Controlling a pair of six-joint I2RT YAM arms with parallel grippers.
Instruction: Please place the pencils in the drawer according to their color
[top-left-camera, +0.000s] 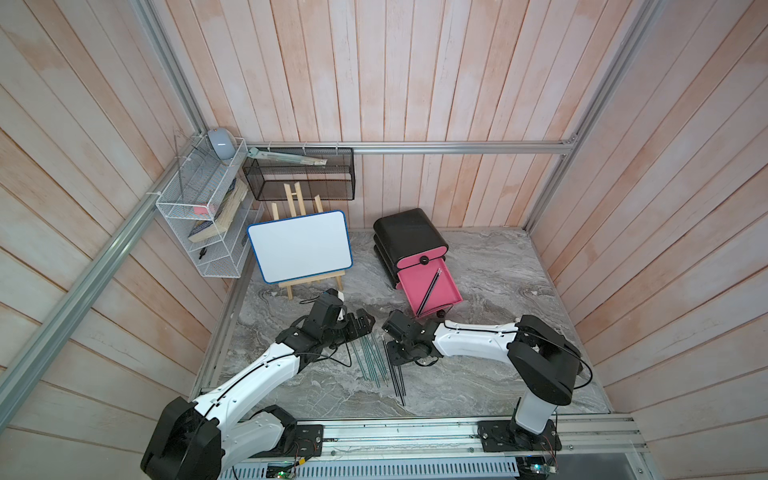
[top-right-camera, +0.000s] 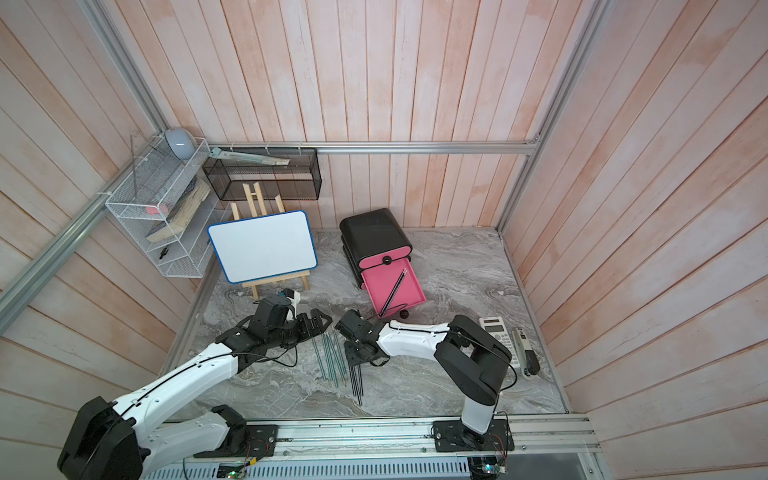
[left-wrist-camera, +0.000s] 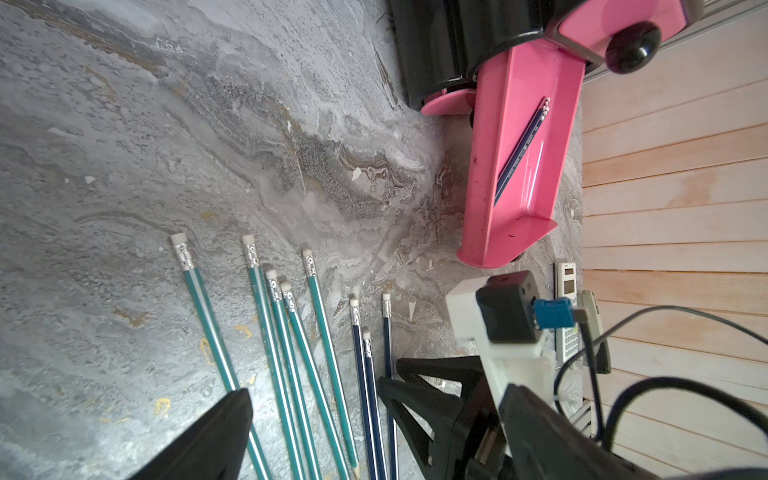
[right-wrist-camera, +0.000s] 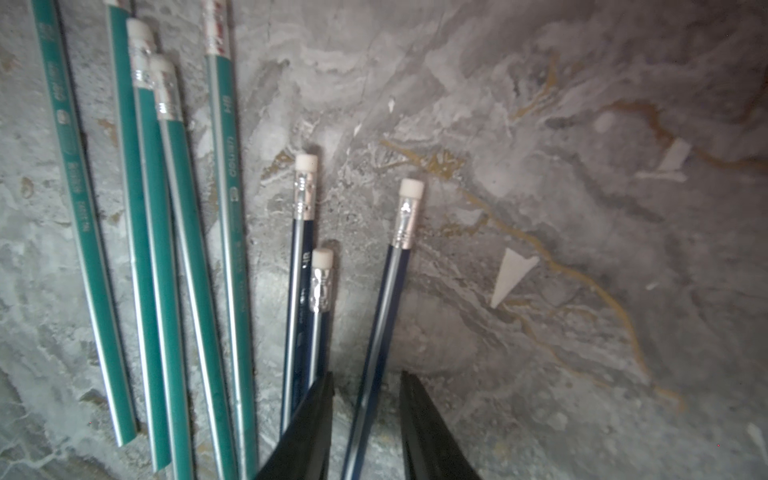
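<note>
Several teal pencils (right-wrist-camera: 227, 240) and three dark blue pencils (right-wrist-camera: 380, 320) lie side by side on the marble table. My right gripper is low over the dark ones, part open, its fingertips either side of the rightmost dark pencil. My left gripper (top-left-camera: 360, 325) hangs above the teal pencils; its fingers show blurred and spread apart in the left wrist view. The pink drawer (left-wrist-camera: 540, 204) of the black organizer (top-left-camera: 408, 232) is pulled out, with dark pencils (left-wrist-camera: 521, 148) lying inside.
A whiteboard on an easel (top-left-camera: 300, 244) stands back left, beside wire shelves (top-left-camera: 204, 204). A calculator (top-right-camera: 496, 336) and another device (top-right-camera: 526, 356) lie at the far right. The table is otherwise clear right of the organizer.
</note>
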